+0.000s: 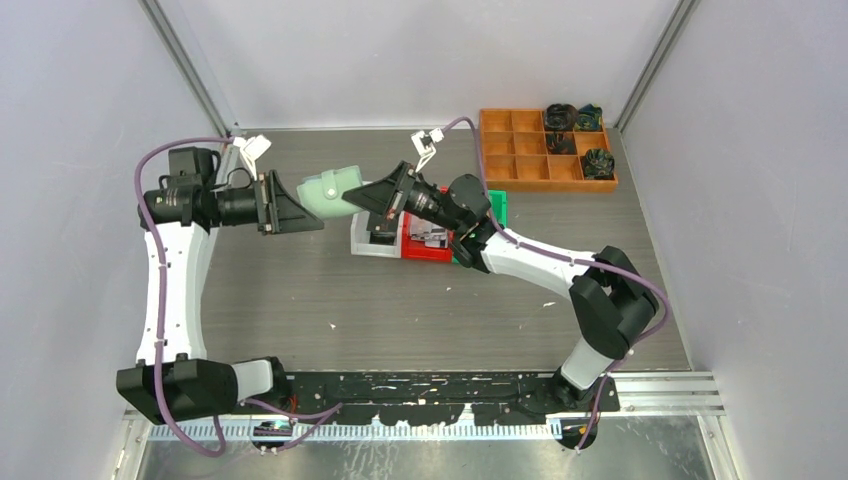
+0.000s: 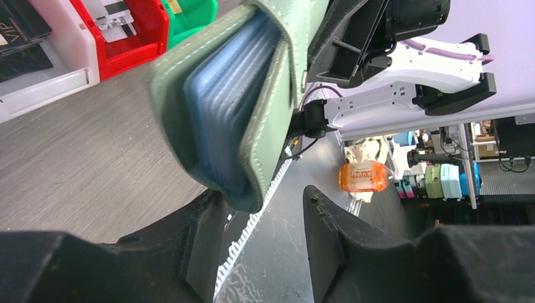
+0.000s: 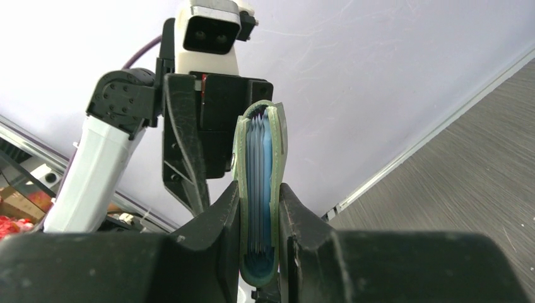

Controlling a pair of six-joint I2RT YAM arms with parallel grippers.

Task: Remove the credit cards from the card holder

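A pale green card holder (image 1: 331,192) hangs in the air between my two arms. My right gripper is shut on it, fingers on both sides of the holder. In the left wrist view, the holder's open side faces the left gripper, showing a stack of bluish layers (image 2: 230,98) between green covers; I cannot tell cards from sleeves. My left gripper stands open at the lower end of the holder, its fingertips (image 2: 211,205) apart. Nothing appears gripped between its fingers. No separate card shows outside the holder.
Below the holder stand a white bin (image 1: 375,250) with dark items, a red bin (image 1: 427,253) and a green bin (image 1: 499,205). An orange compartment tray (image 1: 515,185) with dark bundles sits at the back right. The front table is mostly clear.
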